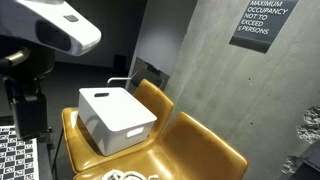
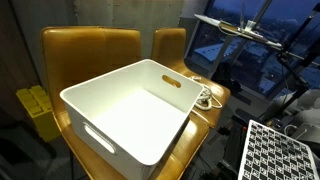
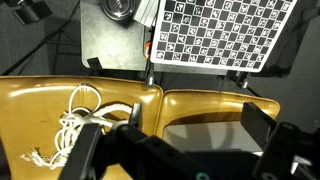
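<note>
A white rope (image 3: 75, 128) lies in a loose bundle on one tan chair seat (image 3: 30, 105), at the left of the wrist view. The same rope (image 2: 207, 98) shows behind the box in exterior view 2, and its edge (image 1: 125, 176) at the bottom of exterior view 1. A white box (image 2: 130, 105) with handle cutouts rests on the neighbouring seat; it looks empty inside. My gripper is open above the chairs, its fingers spread wide with nothing seen held between them. In exterior view 1 the arm (image 1: 60, 30) hangs at upper left, apart from box and rope.
A black-and-white checkered board (image 3: 220, 32) lies on the surface beside the chairs. Chair backs (image 2: 95, 55) stand behind the box. A concrete wall (image 1: 220, 90) is close behind, and a yellow object (image 2: 40, 112) sits at the far left.
</note>
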